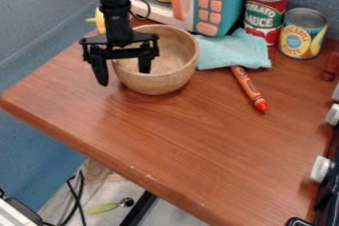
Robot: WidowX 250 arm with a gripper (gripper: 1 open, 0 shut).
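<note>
My black gripper (122,61) hangs over the wooden bowl (172,66) at the back left of the table, its fingers straddling the bowl's left side, one outside and one inside. The fingers are apart; whether they touch the bowl's wall is unclear.
A toy microwave (199,2) stands behind the bowl. To the right are a light blue cloth (232,50), an orange crayon (249,89), a tomato sauce can (265,12), a yellow can (303,37) and a black appliance (327,170) at the edge. The front of the table is clear.
</note>
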